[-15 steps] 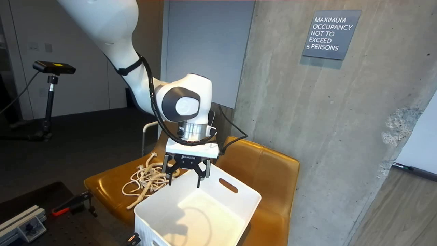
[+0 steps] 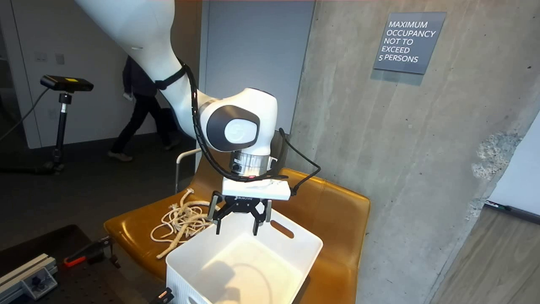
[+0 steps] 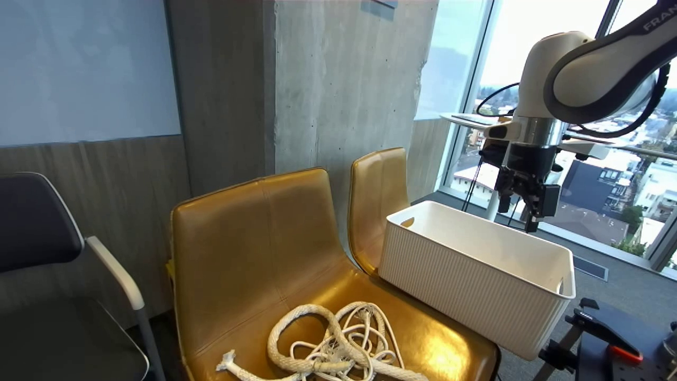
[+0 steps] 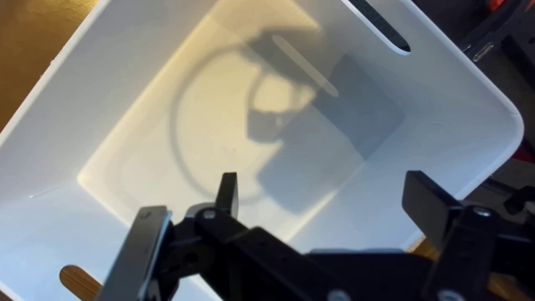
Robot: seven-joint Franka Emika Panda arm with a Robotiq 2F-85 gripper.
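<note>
My gripper (image 2: 236, 229) is open, fingers pointing down, with nothing between them. It hangs over the white plastic bin (image 2: 180, 276), which rests on a tan chair seat. In the wrist view the bin's inside (image 4: 220, 145) looks empty apart from the arm's shadow, and the finger pads (image 4: 229, 193) stand wide apart above it. Outside the bin, a tangle of cream rope (image 3: 336, 343) lies on the tan chair (image 3: 254, 235), thick and thin strands looped together. From the second exterior view, my gripper (image 3: 518, 219) appears near the bin's far long rim.
A second tan chair back (image 3: 381, 197) rises behind the bin (image 3: 457, 286). A dark bench with a red-and-black clamp (image 2: 88, 251) stands near the bin's end. A concrete wall (image 2: 405, 152) closes the back. A camera on a stand (image 2: 66, 83) is at left, and a person (image 2: 143, 106) walks behind.
My arm and open gripper have moved a little to the right in exterior view 1. A walking person has come into sight. Bin and rope lie unmoved.
</note>
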